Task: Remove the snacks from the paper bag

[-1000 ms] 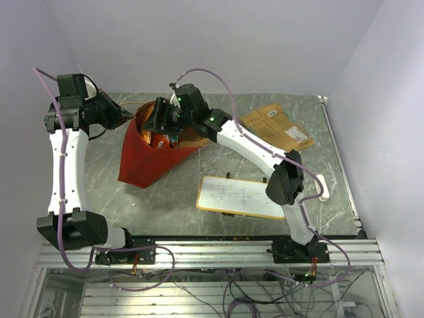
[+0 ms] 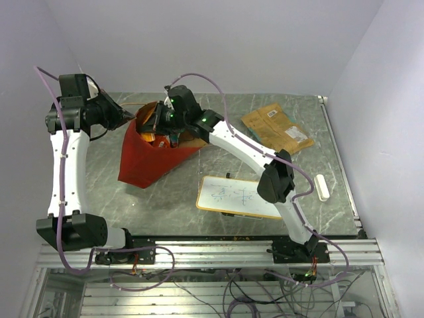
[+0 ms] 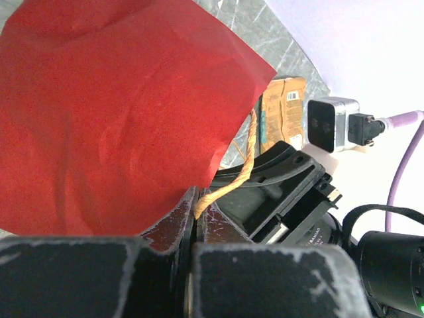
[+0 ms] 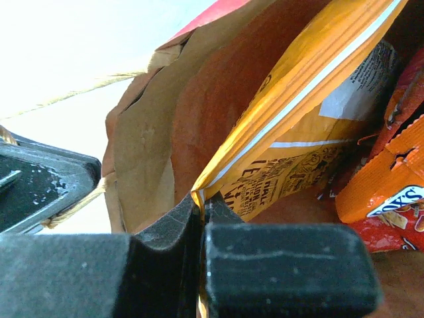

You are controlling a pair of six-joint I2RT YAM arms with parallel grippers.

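Observation:
A red paper bag stands tilted at the left of the table, its mouth towards the back. My left gripper is shut on the bag's twisted paper handle, at the bag's left rim. Inside the mouth, my right gripper has closed on the end of a yellow-orange snack packet, pinching its sealed edge. The rest of that packet still lies inside the bag. Beside it are an orange packet and a red packet, partly cut off by the frame.
A brown padded envelope lies at the back right. A whiteboard is at the front middle, and a white oblong object is near the right edge. Bare tabletop shows in front of the bag.
My right gripper has moved deeper into the bag and gone from open to shut on the yellow packet's edge. The left gripper has stayed on the handle.

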